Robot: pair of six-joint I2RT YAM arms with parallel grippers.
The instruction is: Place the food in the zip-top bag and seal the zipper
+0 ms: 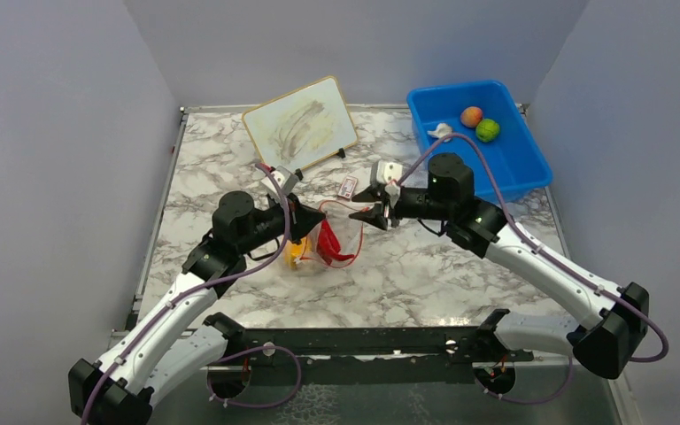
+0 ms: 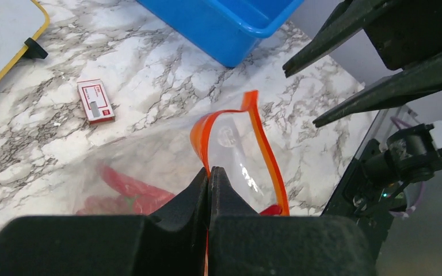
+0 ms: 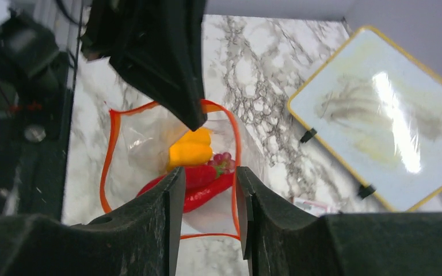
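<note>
The clear zip top bag [image 3: 253, 138] has an orange-red rim, and its mouth gapes toward my right gripper. Inside it lie red peppers [image 3: 207, 192], a yellow pepper [image 3: 191, 150] and small purple-red fruit [image 3: 223, 161]. My left gripper is shut on the bag's rim, holding up one side of the mouth. Facing the mouth from the right, my right gripper [image 1: 353, 206] stands open. In the left wrist view its fingers [image 2: 374, 95] are clear of the bag, with nothing between them.
Behind the arms stands a white board [image 1: 303, 124] on small dark feet. A small red-and-white box [image 2: 96, 101] lies near the bag. The blue bin [image 1: 518, 146] at back right holds garlic, a peach [image 1: 471, 117] and a green item [image 1: 487, 130]. The front-right table is clear.
</note>
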